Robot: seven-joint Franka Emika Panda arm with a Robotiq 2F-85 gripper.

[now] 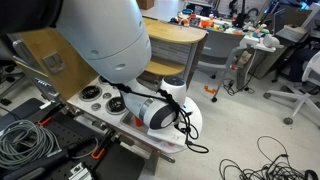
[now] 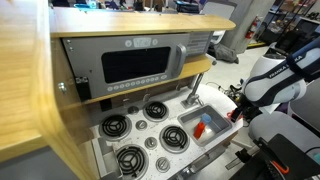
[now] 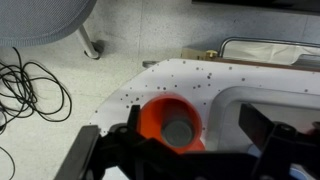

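A red-orange cup [image 3: 153, 120] with a dark grey round opening or content stands on the white speckled counter [image 3: 190, 75] beside the sink, in the wrist view. My gripper is open over it, one dark finger [image 3: 127, 130] left of the cup and the other to its right. In exterior view 2 a bit of red [image 2: 237, 116] shows close beneath the gripper [image 2: 236, 112]; the arm covers much of that spot. Whether the fingers touch the cup, I cannot tell.
The sink basin [image 3: 235, 98] lies left of the cup. An orange-red bottle-like thing [image 2: 200, 130] is in it. The faucet [image 2: 194, 92] rises behind, stove burners [image 2: 118, 125] lie left, and a microwave [image 2: 130, 67] stands at the back. Floor lies beyond the counter's end.
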